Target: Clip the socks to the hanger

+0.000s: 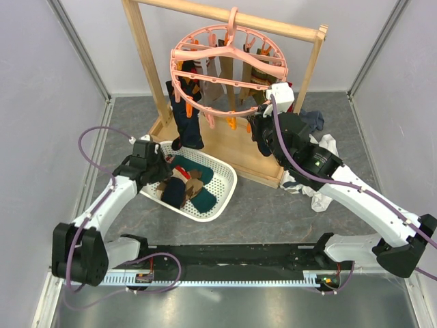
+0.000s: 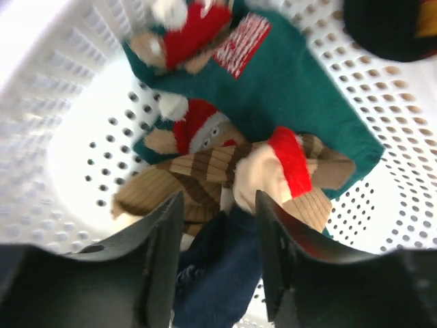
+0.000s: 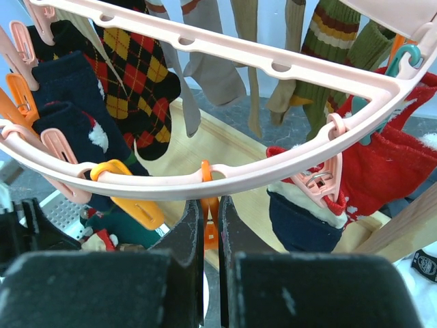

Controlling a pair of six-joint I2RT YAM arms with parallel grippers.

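Observation:
The pink round hanger (image 1: 229,51) hangs from the wooden rack with socks clipped around it, such as a plaid sock (image 3: 140,102) and red socks (image 3: 379,171). My right gripper is shut on an orange clip (image 3: 209,208) at the hanger's front rim. My left gripper is open over the white basket (image 1: 222,201). Under it lie green socks with Santa figures (image 2: 287,82), brown striped socks (image 2: 164,191) and a navy sock (image 2: 225,280), loose in the basket.
The rack's posts (image 1: 143,55) and wooden base (image 1: 242,154) are behind the basket. White and dark cloths (image 1: 321,198) lie on the floor at the right, beside the right arm.

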